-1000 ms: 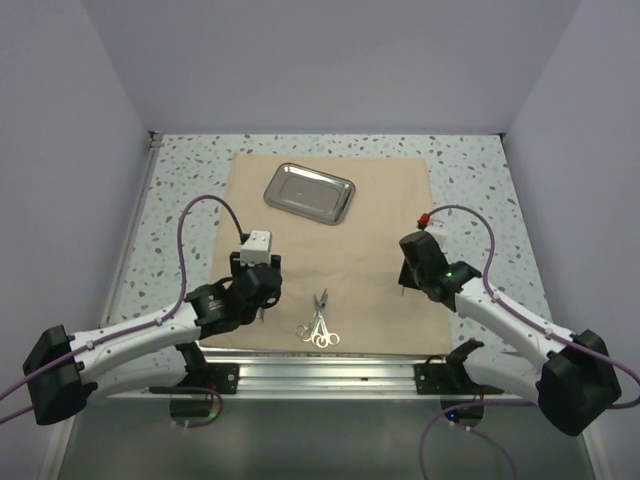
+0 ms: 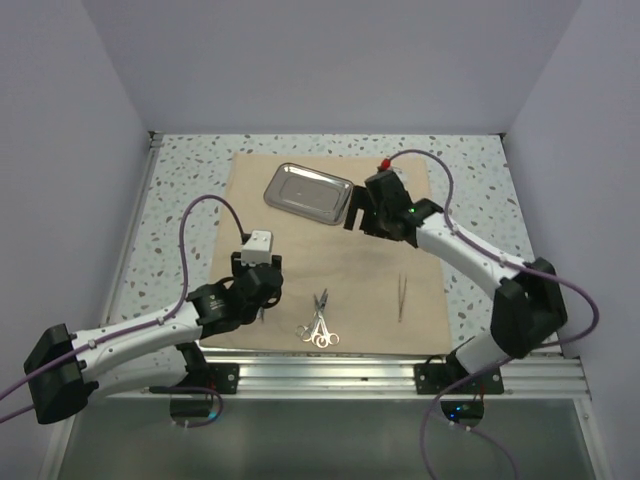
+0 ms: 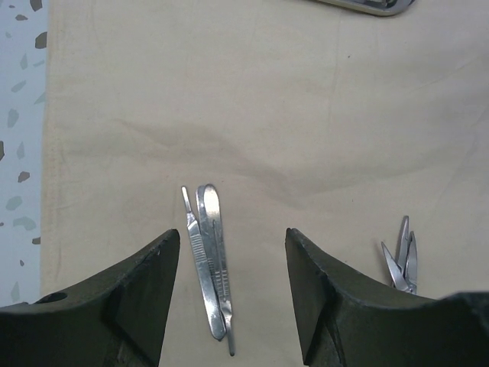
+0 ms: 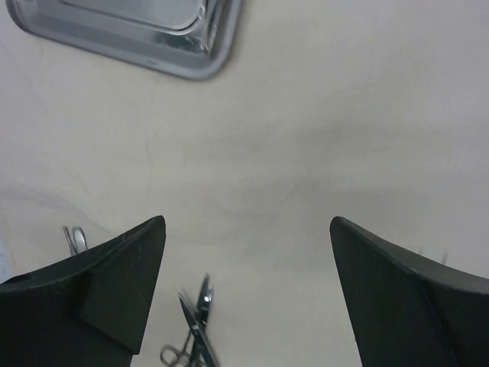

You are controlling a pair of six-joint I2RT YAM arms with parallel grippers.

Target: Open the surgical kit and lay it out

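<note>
A beige cloth (image 2: 330, 265) lies spread flat on the table. Near its far edge sits a metal tray (image 2: 309, 192), which looks empty. My right gripper (image 2: 352, 212) hovers close to the tray's right end, open and with nothing between its fingers. Over the cloth's left side, my left gripper is open too. Below it two slim metal instruments, a scalpel handle (image 3: 203, 274) and another handle (image 3: 214, 237), lie side by side on the cloth. Crossed scissors (image 2: 320, 325) rest near the front middle. At the front right lies a pair of tweezers (image 2: 402, 298).
Speckled tabletop (image 2: 480, 200) shows on both sides of the cloth. A metal rail (image 2: 330, 372) runs along the front edge. The middle of the cloth is bare, and grey walls stand around the table.
The right arm has swung from above the tweezers up and leftward toward the tray, uncovering the tweezers; its fingers have opened. My left arm, tray and scissors stay where they were.
</note>
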